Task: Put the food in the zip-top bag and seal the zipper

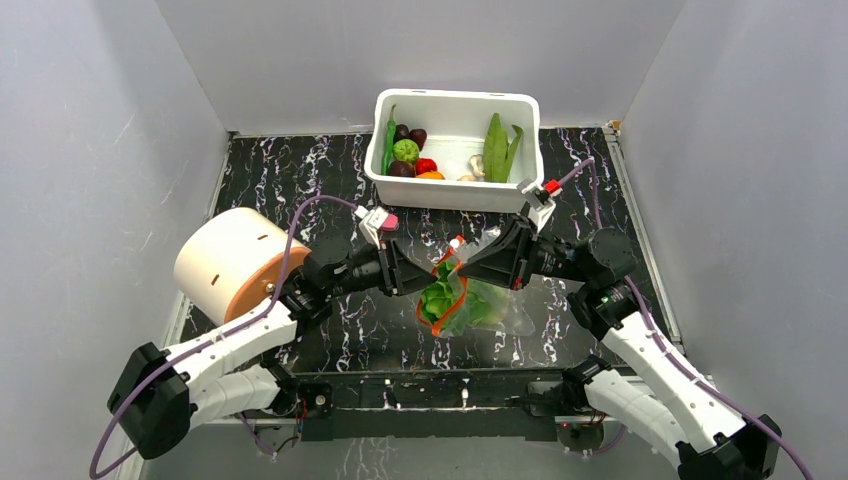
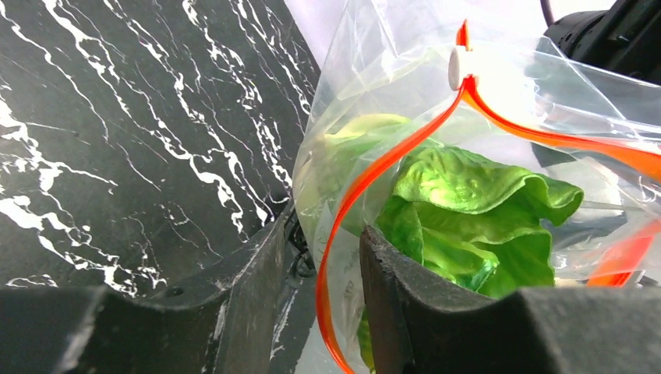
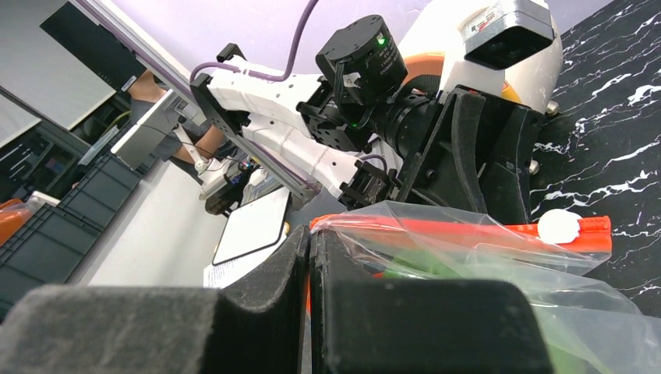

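Observation:
The clear zip top bag (image 1: 515, 318) with its orange zipper rim (image 2: 374, 172) stands mid-table, mouth toward the left arm. Inside it is a green leafy lettuce (image 2: 475, 210). A white slider (image 3: 559, 227) sits at one end of the zipper. My right gripper is shut on the bag's rim, with film and orange strip at its fingertips. Partly open, my left gripper has its fingers to either side of one orange edge of the mouth, with a gap showing between them. In the top view its tips overlap the mouth's left side.
A white bin (image 1: 455, 195) with several vegetables stands at the back. To the left, a large cream cylinder (image 1: 232, 262) lies behind the left arm. A small pink object (image 1: 390, 222) is near the left wrist camera. Bare marble table (image 1: 590, 210) shows at the right.

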